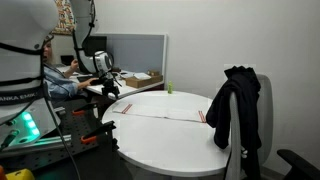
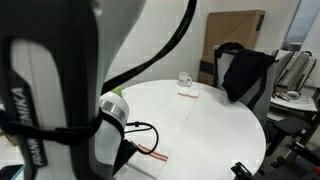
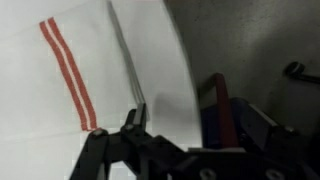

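Observation:
A white cloth with red stripes (image 3: 65, 65) lies flat near the table's edge in the wrist view. Exterior view 1 shows the same cloth (image 1: 160, 112) spread across the white round table; in exterior view 2 the arm covers part of the cloth (image 2: 172, 125). My gripper hangs over the rim of the table, its dark fingers spread apart and nothing visible between them. From outside, the gripper (image 1: 99, 133) appears at the left side of the table, small and dark, pointing toward the tabletop.
A white mug (image 2: 185, 78) stands at the table's far side. Something small and green (image 1: 169, 87) is by the back edge. A chair carrying a black jacket (image 1: 236, 100) stands against the right side. The table's front half (image 1: 165, 145) is otherwise bare.

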